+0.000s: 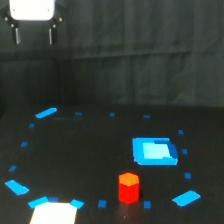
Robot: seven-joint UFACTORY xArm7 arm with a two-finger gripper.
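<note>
My gripper (34, 36) hangs in the top left of the camera view, below a bright white mount. Its two thin fingers point down, well apart, with only dark background between them; it is open. Far below and to the right, a red hexagonal block (128, 188) sits on the black table. Behind the block and a little to its right lies a blue square frame or tray (150, 140) with a pale middle. The gripper touches neither one.
A white object (54, 214) with blue at its back edge is cut off by the bottom edge. Blue strips (186, 198) and small blue squares mark the table around a mostly clear middle. A dark curtain (140, 60) hangs behind.
</note>
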